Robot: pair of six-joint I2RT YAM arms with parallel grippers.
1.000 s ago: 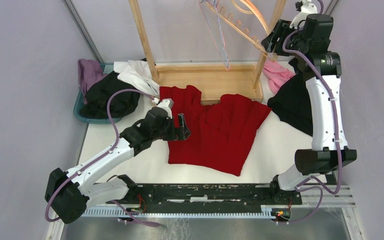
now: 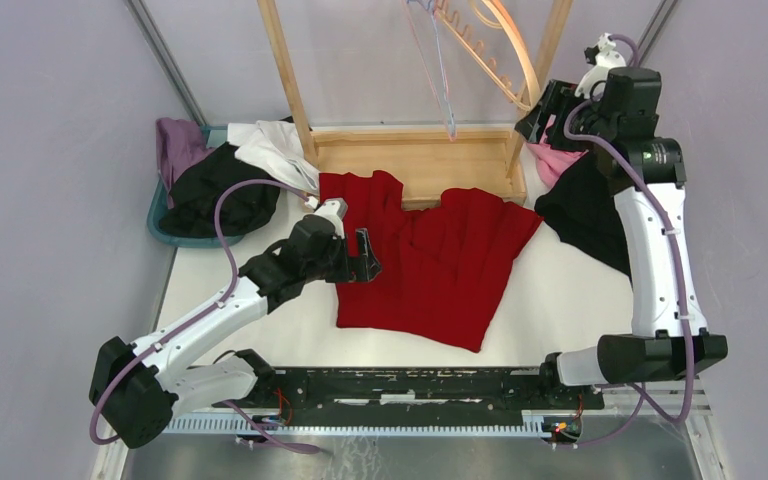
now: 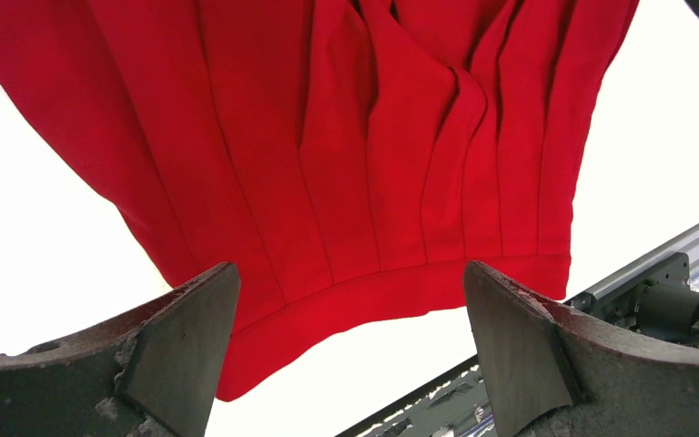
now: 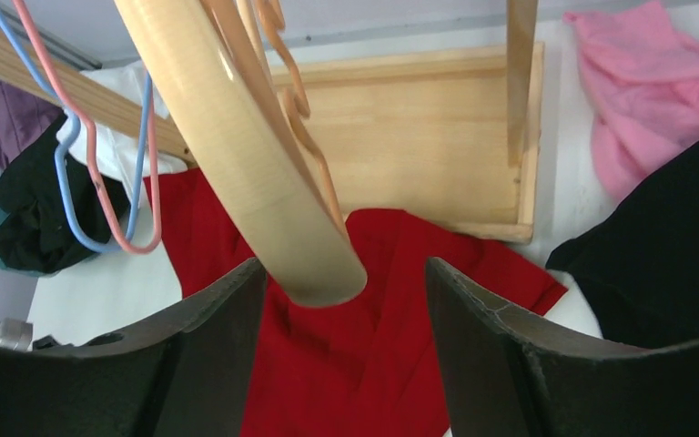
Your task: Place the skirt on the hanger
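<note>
Spread on the white table is the red skirt (image 2: 430, 265), its far edge reaching the wooden rack base. My left gripper (image 2: 362, 256) hovers over the skirt's left part, open and empty; the pleated cloth (image 3: 346, 182) lies beyond its fingers in the left wrist view. At the top of the rack hang a wooden hanger (image 2: 520, 50) and a pair of blue and pink plastic hangers (image 2: 448, 110). My right gripper (image 2: 528, 118) is open beside the wooden hanger's lower end. In the right wrist view, that thick wooden end (image 4: 309, 264) stands between the fingers, not clamped.
A teal basket (image 2: 185, 240) with dark, purple and white cloths stands at the left. Pink cloth (image 2: 552, 160) and black cloth (image 2: 590, 215) lie at the right. The rack's posts (image 2: 288, 80) rise on both sides. White table is bare around the skirt's front.
My right arm has moved toward the front of the table, its gripper coming down to the wooden hanger's end. The hangers have swung a little. Left arm and skirt stay put.
</note>
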